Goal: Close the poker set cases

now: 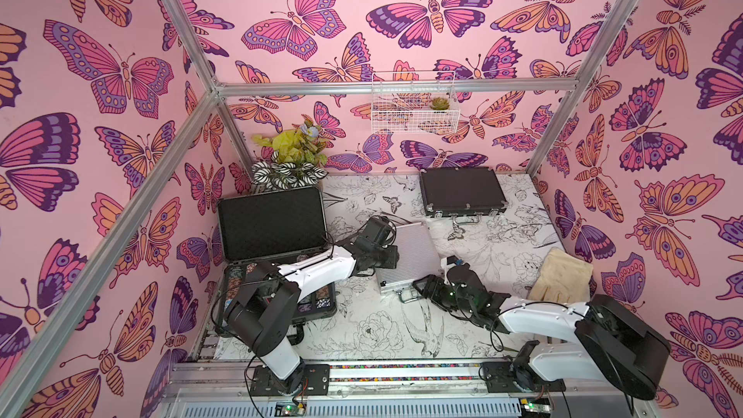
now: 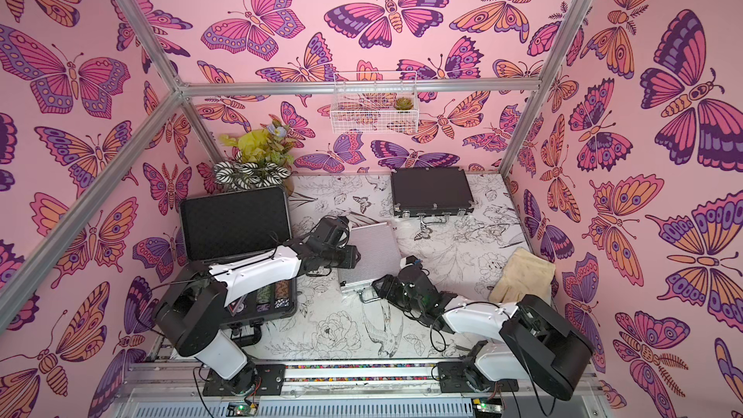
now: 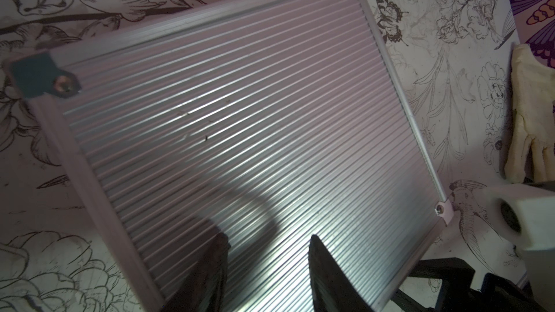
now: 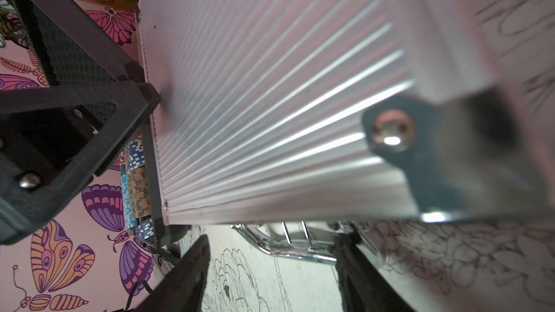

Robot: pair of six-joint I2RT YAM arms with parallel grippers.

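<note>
A silver ribbed case [image 1: 414, 251] lies with its lid down in the middle of the table, its handle [image 4: 306, 248] on the near side. Over its left part is my left gripper, fingers apart and nothing between them. My right gripper stands at the case's near right corner, part open, fingertips by the handle; I see nothing held. To the left, a black case stands open, its lid [image 1: 272, 223] upright and chips [image 2: 264, 295] in its base. At the back right a black case [image 1: 463, 190] is shut.
Cream gloves [image 1: 561, 274] lie at the right edge of the table. A potted plant [image 1: 290, 158] stands behind the open case. A wire basket [image 1: 414, 114] hangs on the back wall. The table's near middle is bare.
</note>
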